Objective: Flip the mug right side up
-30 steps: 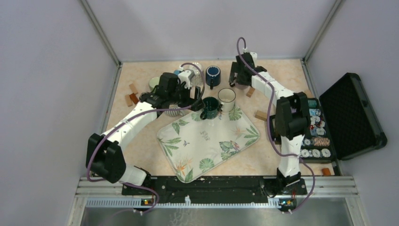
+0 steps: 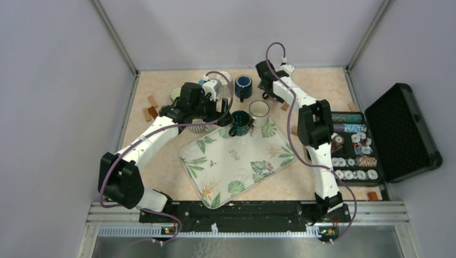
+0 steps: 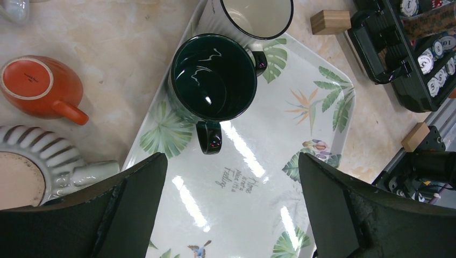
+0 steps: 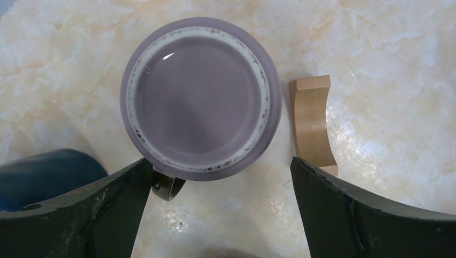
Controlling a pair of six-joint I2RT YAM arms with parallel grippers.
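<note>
An upside-down grey-purple mug [image 4: 200, 99] shows its base in the right wrist view, its dark handle [image 4: 168, 188] toward the lower left. My right gripper is open just over it, nothing between its fingers; from the top it mostly hides the mug at the back right. My left gripper is open above the tray's left back part, facing a dark green mug [image 3: 212, 79]. An orange mug [image 3: 37, 86], also bottom up, lies left of the tray.
A floral tray [image 2: 236, 166] fills the middle front, with a white mug [image 2: 259, 110] on it. A blue mug [image 2: 243, 86] is beside the grey-purple one, a wooden block [image 4: 312, 123] on its other side. An open chip case [image 2: 403, 134] stands at right.
My right arm has shifted left at the elbow and wrist, over the upturned mug. The left arm looks unchanged.
</note>
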